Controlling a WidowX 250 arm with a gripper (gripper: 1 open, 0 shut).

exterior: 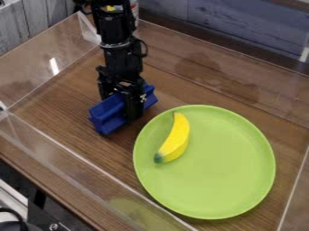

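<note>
The black gripper point(126, 97) reaches down from the top left onto a dark blue object point(108, 118) on the wooden floor of the workspace, its fingers at or around the object's upper part. Whether the fingers are closed on it is hard to tell. A green plate point(223, 180) lies to the right, with a yellow banana point(173, 140) on its left half.
Clear walls point(29, 135) border the wooden surface point(218, 81) on the left and front. The area behind the plate and right of the arm is bare wood.
</note>
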